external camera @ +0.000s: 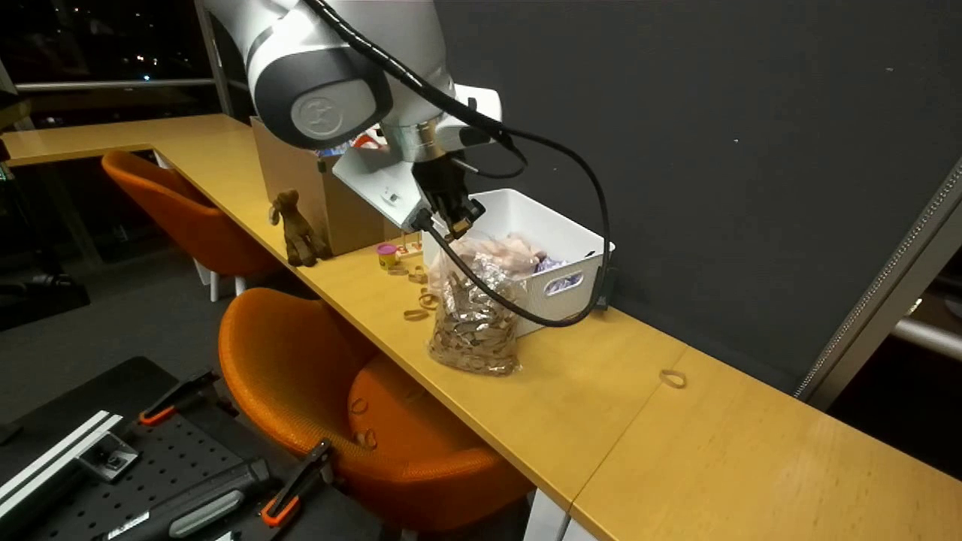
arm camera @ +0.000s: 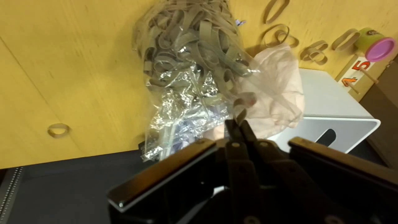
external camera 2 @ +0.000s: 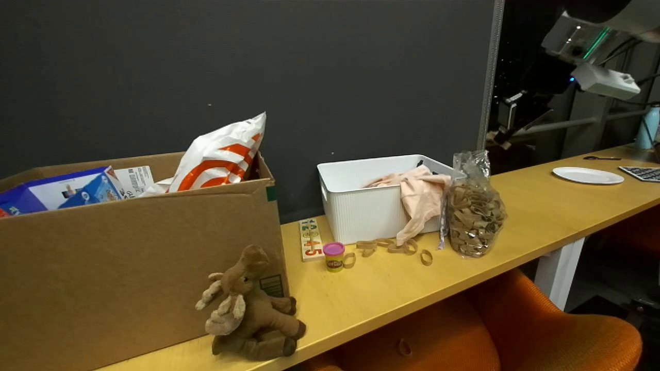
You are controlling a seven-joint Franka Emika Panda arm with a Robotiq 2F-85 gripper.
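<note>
A clear plastic bag of tan rubber bands [external camera: 476, 329] stands upright on the table, leaning by the white bin [external camera 2: 365, 213]. My gripper is shut above the bag's crinkled top and the bin. At its fingertips a tan strip like a rubber band shows in the wrist view; whether it is pinched or lies behind them I cannot tell. In exterior view 1 the gripper [external camera: 461, 225] hangs over the bin's near side. A pale pink cloth [external camera 2: 421, 195] drapes over the bin's rim. Several loose rubber bands [external camera 2: 427, 257] lie in front of it.
Beside the bin are a Play-Doh tub [external camera 2: 334, 256] and a number board [external camera 2: 311, 238]. A moose toy [external camera 2: 253, 315] sits against a large cardboard box [external camera 2: 154, 266]. One rubber band [external camera: 673, 379] lies alone to the right, where the table is mostly clear. A dark wall [external camera: 721, 180] stands behind.
</note>
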